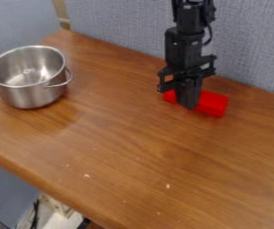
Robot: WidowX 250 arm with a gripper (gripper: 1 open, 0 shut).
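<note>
My black gripper (187, 89) reaches down from the top of the view, its fingertips low over the near left part of a red block (209, 104). The block lies flat on the wooden table at the back right, partly hidden behind the fingers. The fingers look close together; whether anything is between them is hidden.
A steel pot (27, 80) with a handle stands at the left edge of the wooden table (127, 170). The middle and front of the table are clear. A grey padded wall (253, 45) rises behind the block.
</note>
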